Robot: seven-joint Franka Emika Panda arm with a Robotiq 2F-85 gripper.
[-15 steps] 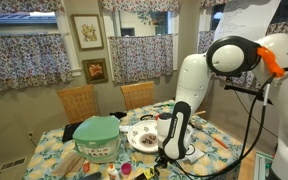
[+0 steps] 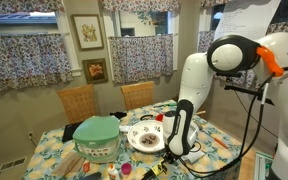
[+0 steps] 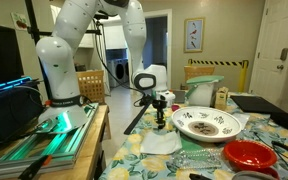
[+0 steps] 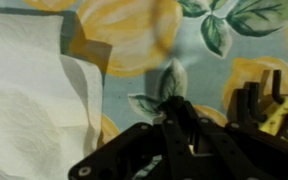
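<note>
My gripper points down low over the patterned tablecloth [image 4: 134,40], its dark fingers drawn together. Whatever part of the held item lies between the fingertips is too dark and small to make out. To the left in the wrist view lies a white cloth [image 4: 29,105], which does not touch the fingers. A yellow and black item [image 4: 284,118] shows at the right edge, held by the gripper. Exterior view 2 has the gripper [image 3: 160,125] just behind the white cloth [image 3: 162,142].
A wide white bowl [image 3: 206,123] stands close to the gripper, with a red bowl [image 3: 251,154] farther along. Exterior view 1 shows a green-lidded tub [image 2: 97,130] and a pink cup [image 2: 126,168]. Patterned cloth around the white cloth is partly clear.
The hand has shifted a little to the right in exterior view 1, and more of the yellow and black item in it now shows. The bowl and tub stand where they were.
</note>
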